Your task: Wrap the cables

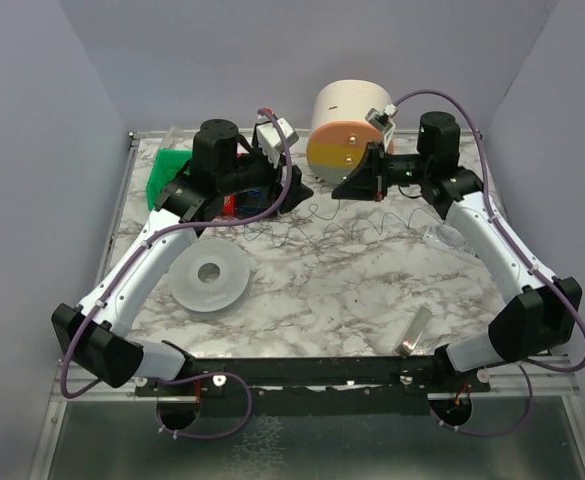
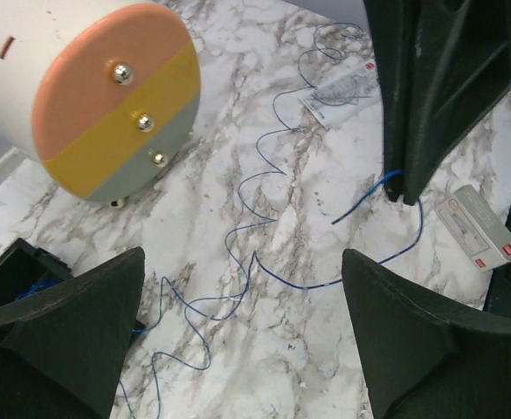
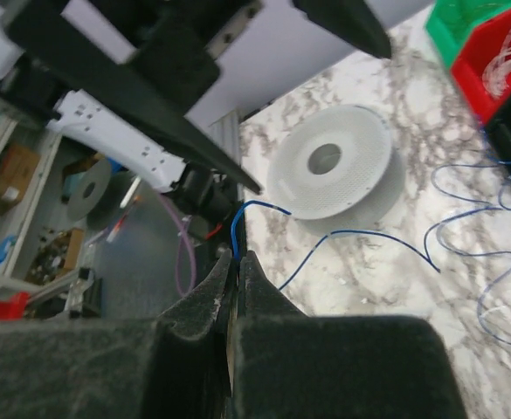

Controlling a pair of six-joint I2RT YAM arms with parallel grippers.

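Note:
A thin blue cable runs in loose loops over the marble table. My right gripper is shut on the cable, whose short free end bends out between the fingertips in the right wrist view. My left gripper stands open with nothing between its fingers, to the left of the right one in the top view. The cable also shows crossing the right gripper's tips in the left wrist view.
A large spool sits at the back. Bins, green, red and black, stand back left. A white roll lies front left, a small white box with red labels front right. The middle front is clear.

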